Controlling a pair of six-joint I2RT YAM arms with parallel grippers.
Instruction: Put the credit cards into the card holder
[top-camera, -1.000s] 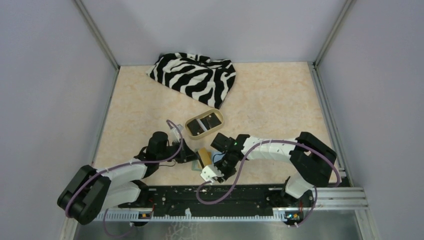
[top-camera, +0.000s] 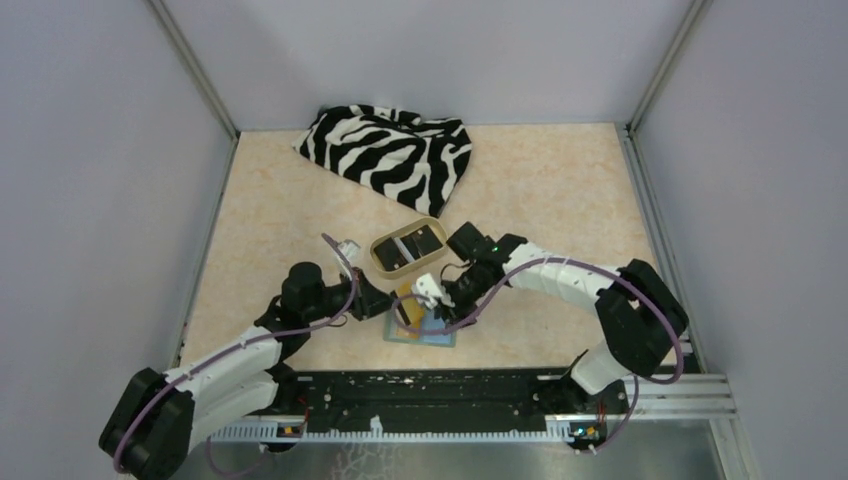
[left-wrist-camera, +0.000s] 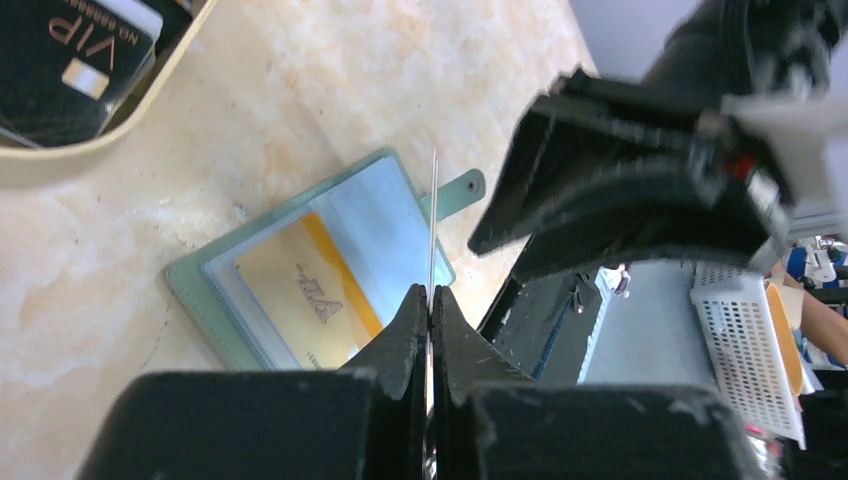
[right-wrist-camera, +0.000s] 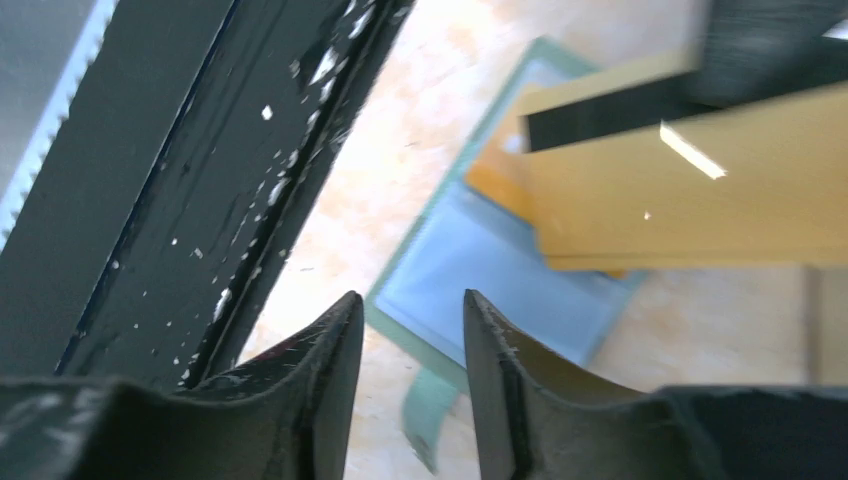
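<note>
The card holder (left-wrist-camera: 243, 282), light green with blue and tan inserts, lies near the front edge. My left gripper, above it, is shut, with a thin pale strip, probably a card seen edge-on, upright at its fingertips. In the right wrist view, a tan card (right-wrist-camera: 640, 195) with a dark stripe stands over the holder, near blurred dark fingers at top right. My right gripper is part open above the holder, nothing visible between its fingers. A tan tray (top-camera: 437, 250) of dark cards lies behind.
A zebra-striped cloth (top-camera: 385, 155) lies at the back. The dark front edge (top-camera: 340, 385) is close to the holder. The table's right rear is clear.
My right arm has moved back and up, away from the front edge. My left gripper has drawn slightly leftward, uncovering more of the holder in the top view.
</note>
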